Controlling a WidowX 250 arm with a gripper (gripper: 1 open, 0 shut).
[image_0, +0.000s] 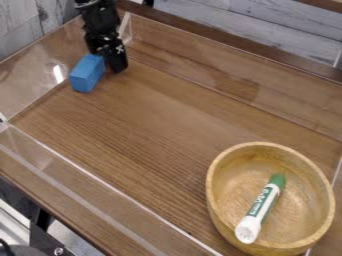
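The black gripper (104, 52) hangs at the upper left of the tray, low and just above and right of a blue block (86, 73). Its fingers look apart, with nothing clearly between them. The block lies on the wooden surface near the left edge.
A beige bowl (301, 225) with a white and green tube (259, 208) in it stands at the lower right. The rest of the wooden tray floor (174, 120) is clear, bounded by raised edges at the back and left.
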